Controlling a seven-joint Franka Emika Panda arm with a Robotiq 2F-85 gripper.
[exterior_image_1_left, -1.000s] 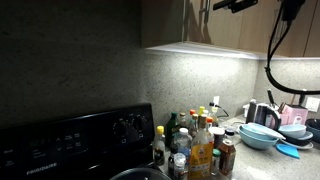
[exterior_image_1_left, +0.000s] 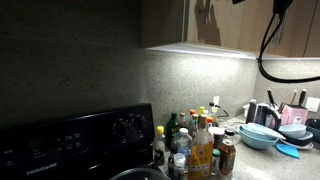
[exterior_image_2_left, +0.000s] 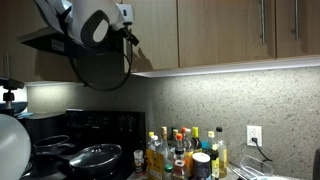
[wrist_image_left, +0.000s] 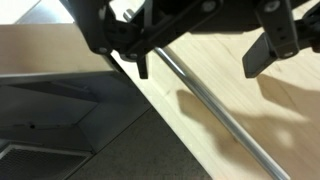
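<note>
A wooden cabinet door (wrist_image_left: 225, 150) with a long metal bar handle (wrist_image_left: 215, 105) fills much of the wrist view. My gripper stands open in front of it, and the bar runs slantwise through the space seen between the two fingers. Whether the fingers reach around the bar or only hover before it, I cannot tell. High up in exterior view 2, the gripper (exterior_image_2_left: 131, 26) is close to the upper cabinet (exterior_image_2_left: 155, 45). In exterior view 1 the gripper is almost wholly beyond the top edge; the cabinet (exterior_image_1_left: 175, 22) is visible there.
Below are a stove (exterior_image_1_left: 75, 140), a lidded pan (exterior_image_2_left: 95, 157) and several bottles (exterior_image_1_left: 203, 150). Blue bowls (exterior_image_1_left: 260, 135) stand on the counter at the right. Further cabinet doors (exterior_image_2_left: 225, 35) continue beside the arm. Open air lies between cabinets and counter.
In exterior view 1 my gripper has risen, leaving the dark fingers mostly out of frame. The cable has shifted with the arm. The cabinet and the counter objects look unchanged.
</note>
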